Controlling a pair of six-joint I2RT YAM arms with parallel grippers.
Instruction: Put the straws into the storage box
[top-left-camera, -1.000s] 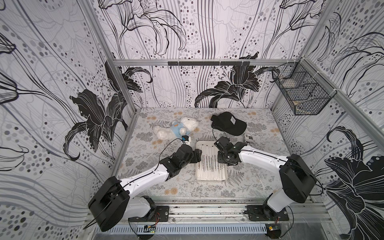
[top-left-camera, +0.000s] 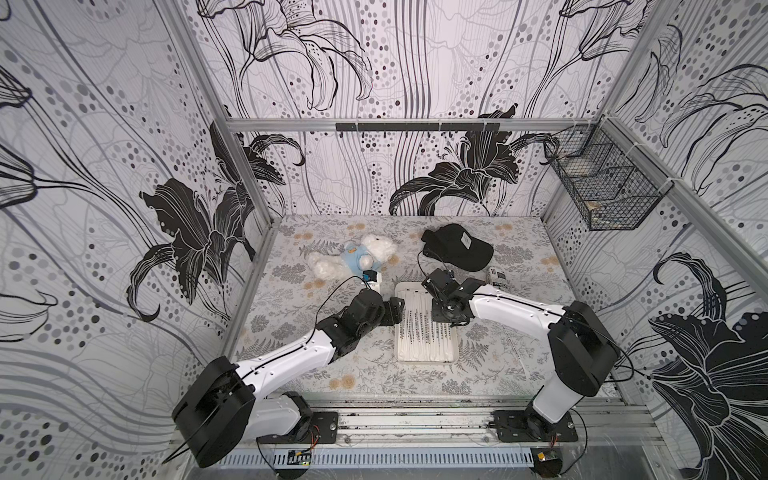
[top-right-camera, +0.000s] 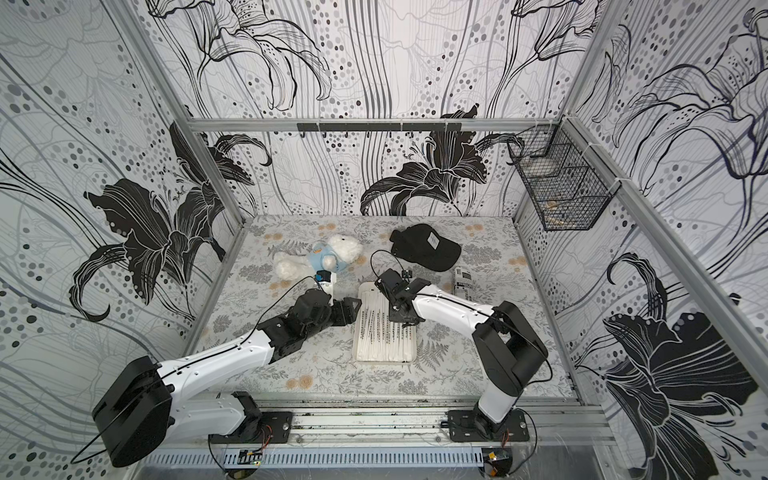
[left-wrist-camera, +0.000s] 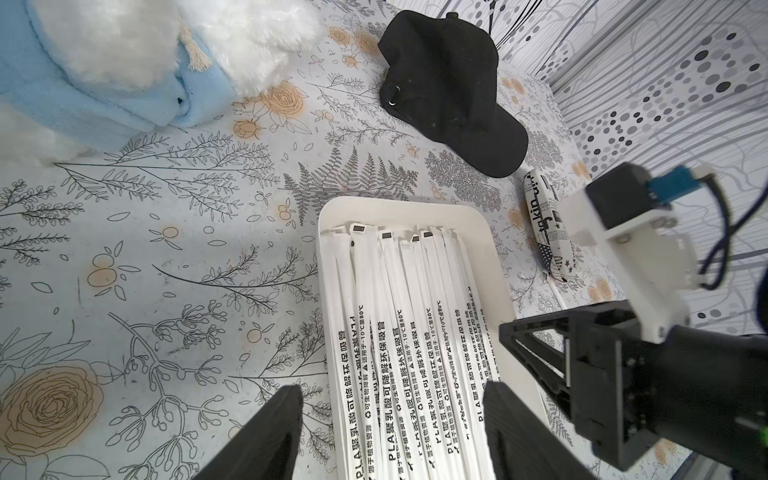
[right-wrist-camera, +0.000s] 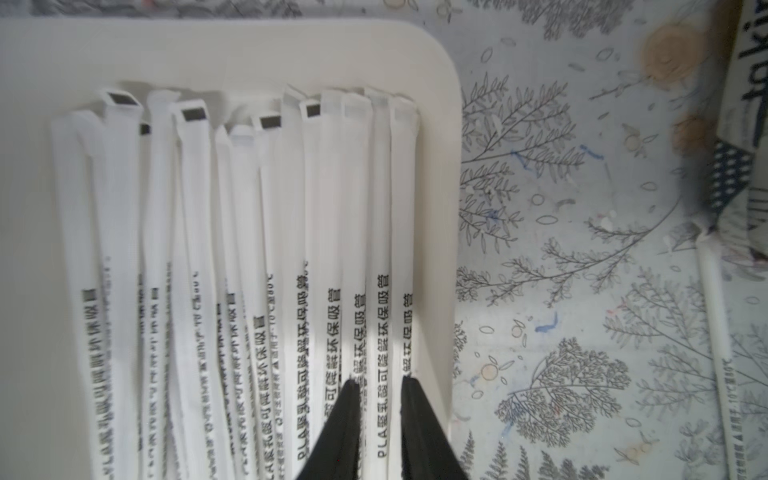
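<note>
A white storage box (left-wrist-camera: 400, 209) lies in the middle of the table, holding several paper-wrapped white straws (right-wrist-camera: 320, 240) side by side. One more wrapped straw (right-wrist-camera: 722, 360) lies on the table to the right of the box. At the box's left edge, my left gripper (top-left-camera: 397, 310) stands open; its fingers (left-wrist-camera: 272, 440) show apart in the left wrist view, with nothing gripped between them. Over the straws by the right wall is my right gripper, its fingertips a little apart and straws visible in the gap below. Whether they touch a straw is unclear.
A white plush toy in blue (top-left-camera: 360, 257) lies behind the left gripper. At the back sits a black cap (top-left-camera: 460, 246), with a printed packet (left-wrist-camera: 546, 224) in front of it to the right. A wire basket (top-left-camera: 612, 180) hangs on the right wall. The front left table is clear.
My right arm has shifted slightly left over the box, its elbow moving left too. The box has slid a little to the right. The left arm has barely moved.
</note>
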